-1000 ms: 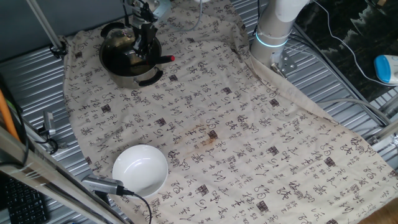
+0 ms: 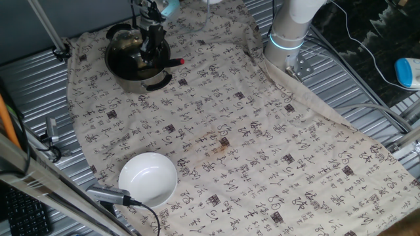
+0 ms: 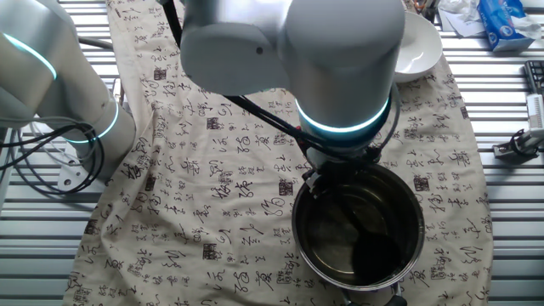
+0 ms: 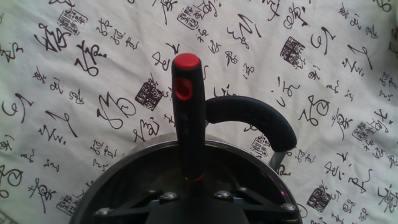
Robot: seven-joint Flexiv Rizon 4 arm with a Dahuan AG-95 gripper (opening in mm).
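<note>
A dark metal pot point(image 2: 136, 85) stands at the back left of the cloth in exterior view 1. In it lies a utensil with a black, red-tipped handle point(image 4: 188, 112) that rises past the rim; exterior view 2 shows its dark round head point(image 3: 376, 255) in the pot. My gripper is low over the pot, its dark linkages on both sides of the handle's lower part. Shadow hides its fingertips, so whether they close on the handle cannot be told. A white bowl point(image 2: 148, 178) sits at the front left, empty as far as shows.
The pot's black side handle point(image 4: 255, 118) sticks out beside the utensil handle. A grey camera-like device point(image 2: 109, 195) with a cable stands against the bowl's left side. Wrinkled patterned cloth point(image 2: 262, 151) covers the table, its middle and right clear.
The arm above the pot has shifted very slightly. Pot, utensil handle and bowl look unmoved.
</note>
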